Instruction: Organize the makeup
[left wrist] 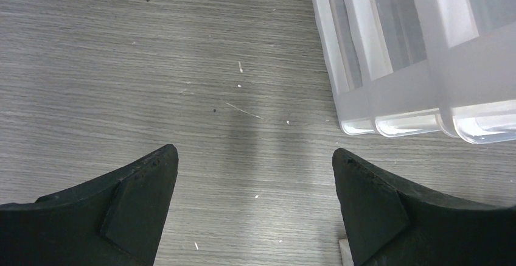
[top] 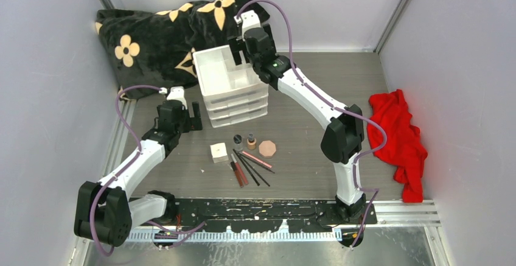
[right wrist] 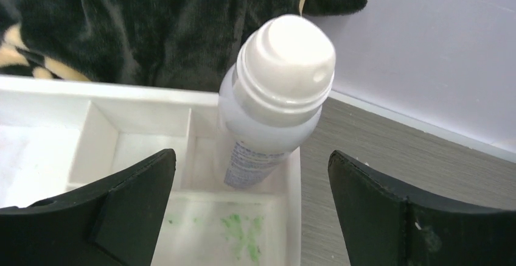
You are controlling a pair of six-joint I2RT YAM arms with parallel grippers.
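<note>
In the right wrist view a white bottle (right wrist: 277, 89) stands in a back corner compartment of the white organizer (right wrist: 294, 217), leaning slightly. My right gripper is open, its fingers apart on either side of the bottle and clear of it. From above, that gripper covers the organizer's back right corner. My left gripper is open and empty, left of the organizer's drawers (top: 237, 109). On the table in front lie a white box (top: 219, 152), two small bottles including an amber one (top: 251, 142), an octagonal compact (top: 267, 149) and several makeup sticks (top: 252, 162).
A dark flowered blanket (top: 158, 41) is heaped behind the organizer. Red cloth (top: 397, 138) lies by the right wall. Bare tabletop (top: 304, 175) stretches between the compact and the right arm.
</note>
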